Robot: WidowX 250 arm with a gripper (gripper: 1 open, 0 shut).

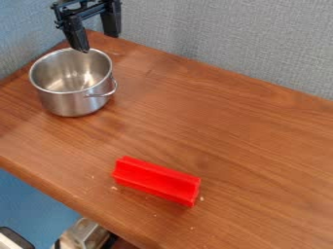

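Observation:
My black gripper (95, 29) is at the top left, open, with one finger above the rim of a steel pot (72, 92) and the other further right and back. Nothing shows between the fingers. The pot stands upright on the wooden table (221, 107), its handle toward the right. A red block (156, 181) lies near the table's front.
Grey walls (235, 34) border the table at the back and left. The middle and right of the table are clear. A metal fixture (81, 236) sits below the front left edge.

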